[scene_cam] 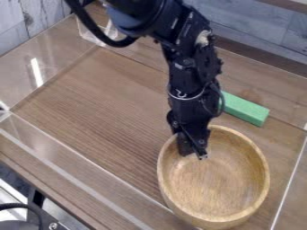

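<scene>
The black robot gripper (189, 137) reaches down from the top to the upper left rim of a round tan wooden bowl (222, 187). Its lower end overlaps that rim; whether the fingers grip it is hard to tell, as is how far they are apart. A green rectangular block (246, 109) lies behind the bowl on the right, partly hidden by the gripper.
The wooden tabletop (96, 117) is clear to the left of the bowl. Walls border it at the back, and a black cable shows at the lower left corner.
</scene>
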